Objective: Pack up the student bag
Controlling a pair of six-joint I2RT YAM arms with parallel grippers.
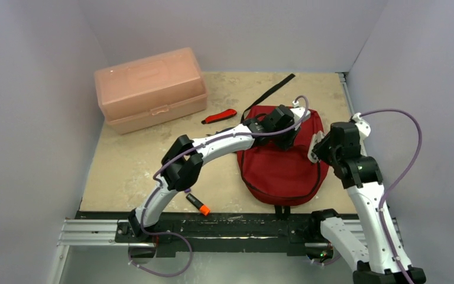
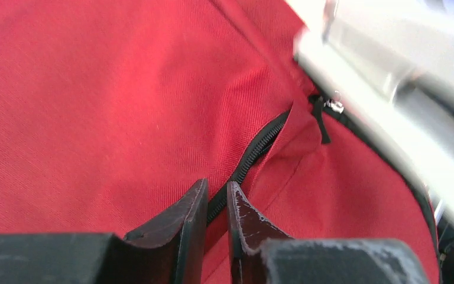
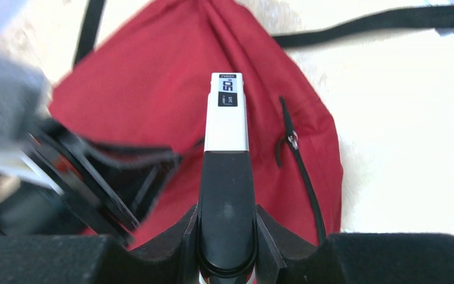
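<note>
A red bag [image 1: 284,171] lies on the table, its black zipper running round the lower edge. Over its upper part is my left gripper [image 1: 291,142], its fingers apart by a narrow gap. In the left wrist view, red cloth and a strip of black zipper [image 2: 260,145] show through and beyond that gap; whether the fingers touch the cloth, I cannot tell. At the bag's right side, my right gripper is shut on a long black-and-white item [image 3: 227,183] with a small label at its far end. The bag's cloth lies behind this item.
A peach-coloured box [image 1: 148,89], lid down, stands at the back left. A red-and-black tool [image 1: 219,116] lies between box and bag. An orange-tipped marker [image 1: 198,204] lies by the front edge. The table's front left corner is clear.
</note>
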